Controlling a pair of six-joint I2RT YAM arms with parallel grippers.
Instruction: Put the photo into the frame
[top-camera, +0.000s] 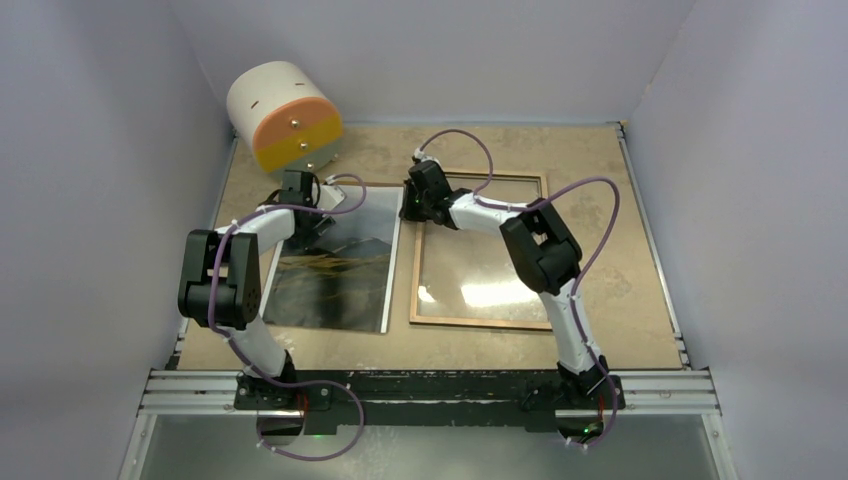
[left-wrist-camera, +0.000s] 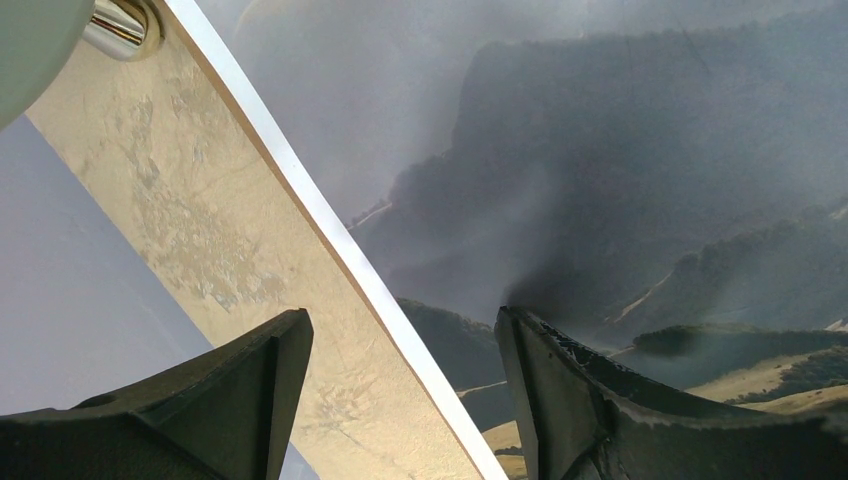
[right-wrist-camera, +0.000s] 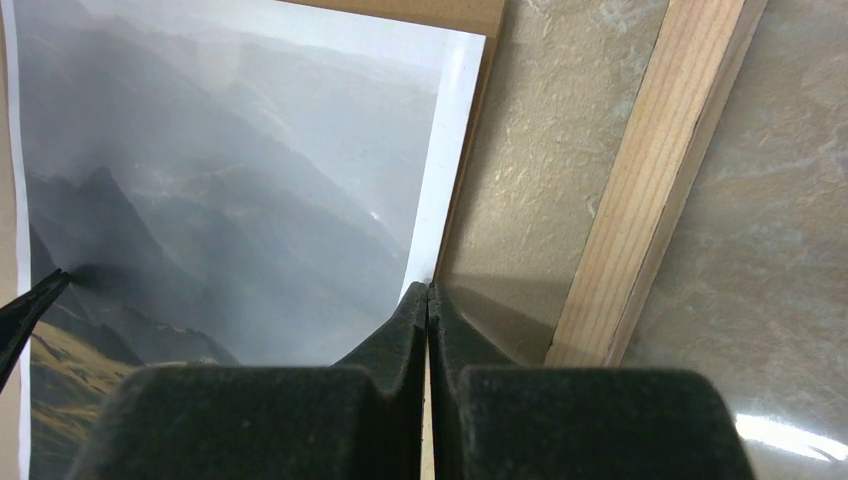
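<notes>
The photo (top-camera: 345, 290), a misty mountain landscape with a white border, lies flat on a brown backing board (right-wrist-camera: 420, 10) at the left of the table. To its right is the empty wooden frame (top-camera: 416, 290) with a clear pane. My left gripper is over the photo's left edge, its fingers (left-wrist-camera: 545, 390) parted on either side of the white border, nothing held. At the photo's right border, my right gripper is shut, its fingertips together; whether they pinch the paper edge cannot be made out.
A white drum-shaped cabinet (top-camera: 270, 95) with coloured drawers stands at the back left, close to the left arm. A strip of bare table (right-wrist-camera: 530, 180) separates the board from the frame. The table's right side (top-camera: 610, 260) is clear.
</notes>
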